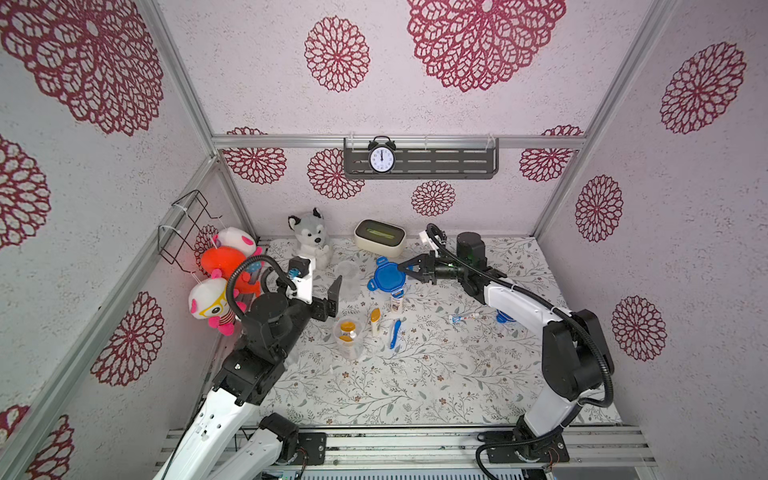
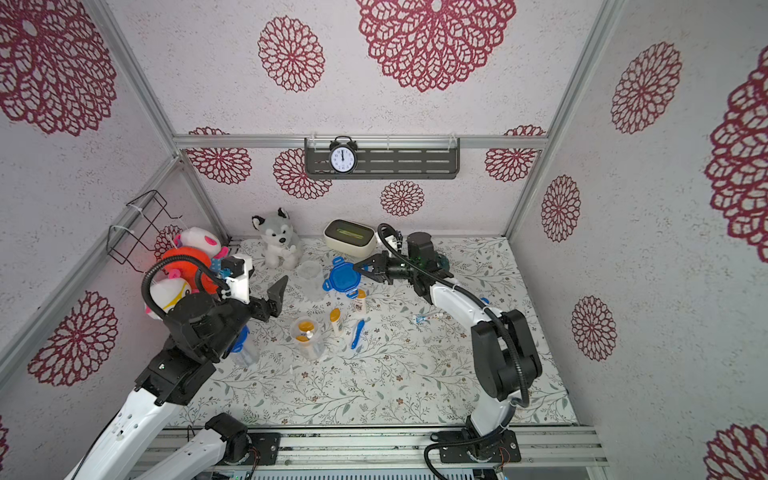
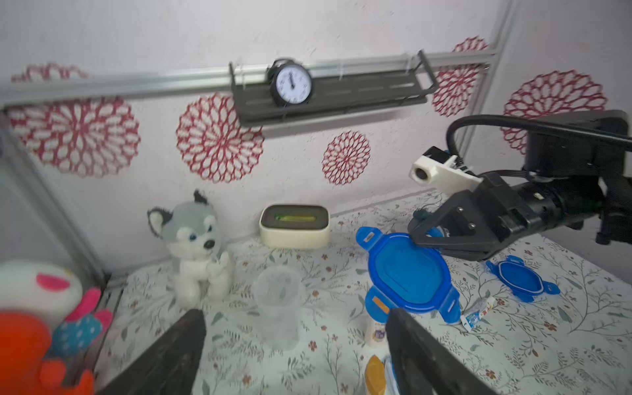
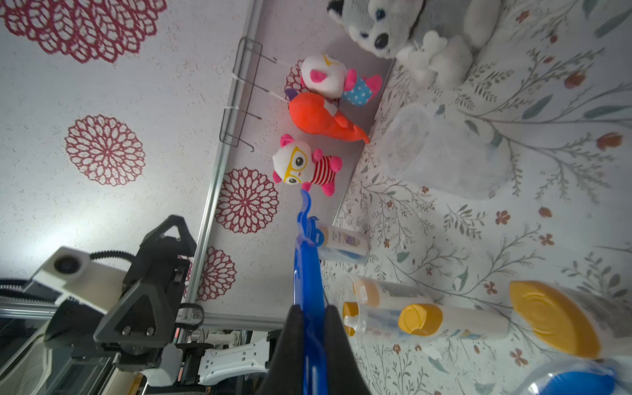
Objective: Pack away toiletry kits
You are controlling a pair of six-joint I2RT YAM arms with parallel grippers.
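A blue lid with side tabs is gripped at its edge by my right gripper, seen edge-on in the right wrist view. It hangs above the table, right of an empty clear cup (image 3: 278, 306). My left gripper (image 1: 336, 294) stands partly open left of that cup, nothing between its fingers. Nearer the front, a clear cup (image 2: 309, 344) holds orange-capped items. Beside it lie an orange-capped bottle (image 2: 335, 320), another bottle (image 2: 360, 300) and a blue-handled item (image 2: 357, 333). Another blue lid (image 3: 518, 276) rests at right, next to a small tube (image 3: 478, 312).
A blue-lidded cup (image 2: 242, 342) stands front left, partly behind my left arm. A plush husky (image 2: 277, 238) and a cream box (image 2: 349, 237) line the back. Plush toys (image 1: 217, 300) hang on the left wall. The front-right table is bare.
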